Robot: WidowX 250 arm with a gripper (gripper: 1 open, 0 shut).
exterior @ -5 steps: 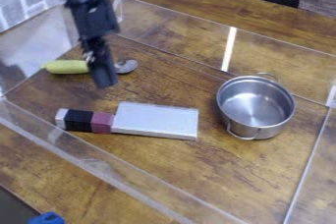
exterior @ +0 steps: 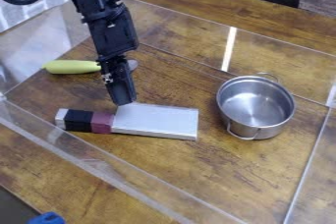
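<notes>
A black robot arm reaches down from the top left, its gripper (exterior: 121, 92) low over the table, just behind a cleaver with a broad silver blade (exterior: 155, 121) and a black and maroon handle (exterior: 88, 120). Whether the fingers hold anything is hard to make out. A pale yellow, elongated object (exterior: 69, 67) lies behind the arm at the left, partly hidden by it. A steel pot (exterior: 256, 106) with side handles stands to the right of the blade.
Clear low walls or panels edge the wooden work area (exterior: 223, 179). A small blue object (exterior: 46, 218) sits at the bottom left corner. The front and back right of the wood are mostly clear.
The arm has moved right and down toward the cleaver, covering a small silver piece that showed beside the yellow object. The cleaver and pot have not moved.
</notes>
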